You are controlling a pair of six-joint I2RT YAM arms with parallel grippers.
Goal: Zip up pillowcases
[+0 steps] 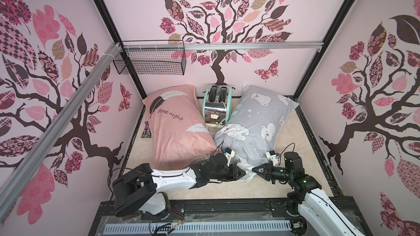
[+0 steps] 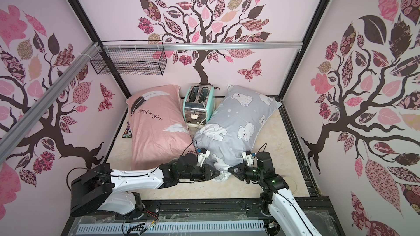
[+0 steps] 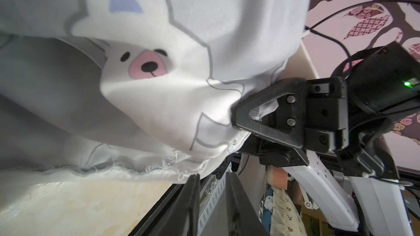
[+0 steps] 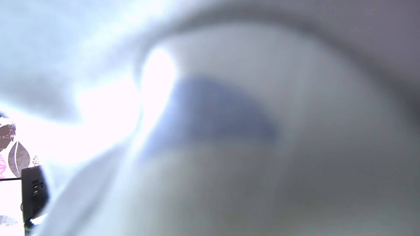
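The grey bear-print pillowcase (image 1: 258, 122) lies at right, its white zippered end (image 3: 109, 175) bunched at the front near both grippers. My left gripper (image 1: 239, 174) hangs just left of that end; in the left wrist view its two fingers show at the bottom, apart, with nothing clearly between them. My right gripper is shut on the pillowcase fabric near the zipper edge. The right wrist view is mostly blurred cloth. The pink pillowcase (image 1: 175, 126) lies at left, its front end partly behind my left arm.
A toaster (image 1: 216, 104) stands between the pillows at the back. A wire basket (image 1: 151, 61) hangs from the rail at upper left. Bare floor (image 2: 284, 139) shows along the right side and front, before the black frame edge.
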